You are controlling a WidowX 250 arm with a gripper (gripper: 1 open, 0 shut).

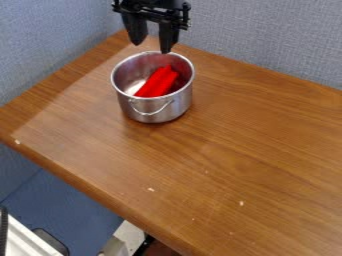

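A steel pot (154,106) with a wire handle stands on the wooden table (227,170), toward the back left. Inside it lies a red elongated object (159,81). The black gripper (152,38) hangs above the pot's back rim, at the top of the view, open, its two fingers apart and nothing visible between them.
The table is bare to the right of and in front of the pot. Grey padded walls stand behind and to the left. At the bottom left, below the table's edge, are a white item and dark cables on the blue floor.
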